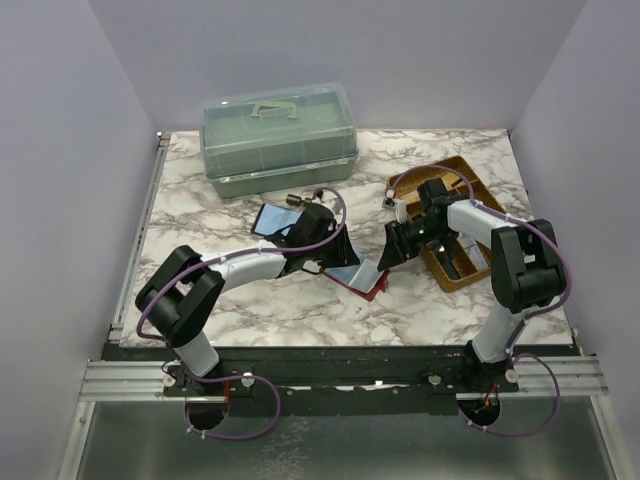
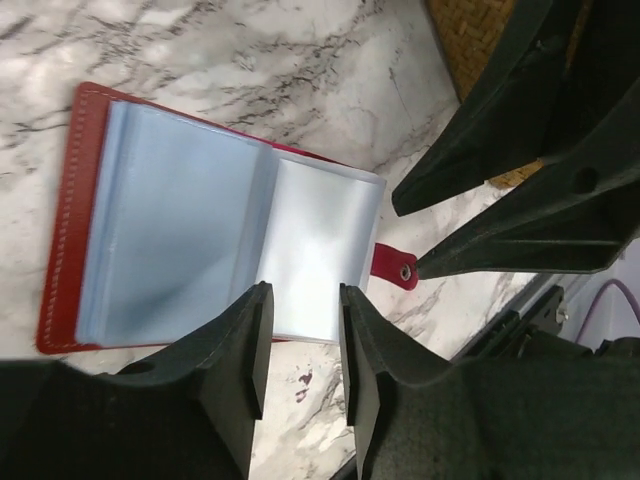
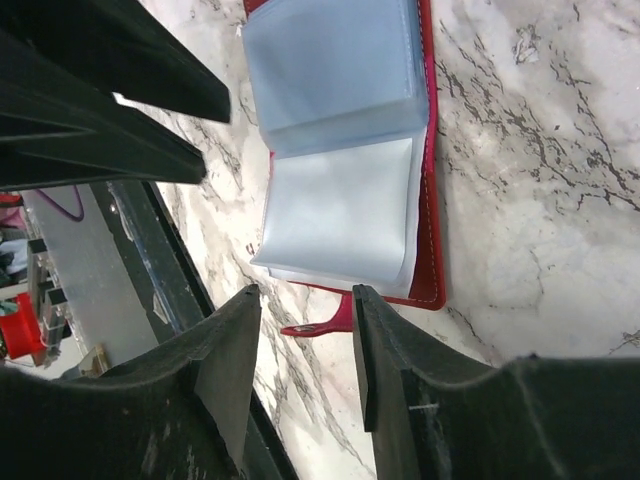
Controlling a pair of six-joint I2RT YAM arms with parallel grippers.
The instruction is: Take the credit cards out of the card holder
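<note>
A red card holder [image 2: 62, 220] lies on the marble table with a pale blue panel [image 2: 175, 230] and a white panel [image 2: 315, 245] lying open on it; its snap tab [image 2: 393, 263] sticks out to the right. My left gripper is over the holder, fingertips a short gap apart with nothing visible held. My right gripper stands open just right of the holder, near the tab end, empty between its fingertips. Whether cards remain inside cannot be told.
A blue open holder [image 1: 270, 218] lies behind the left arm. A wicker tray [image 1: 460, 280] with items is at the right; a green lidded box [image 1: 278, 140] is at the back. The left table area is clear.
</note>
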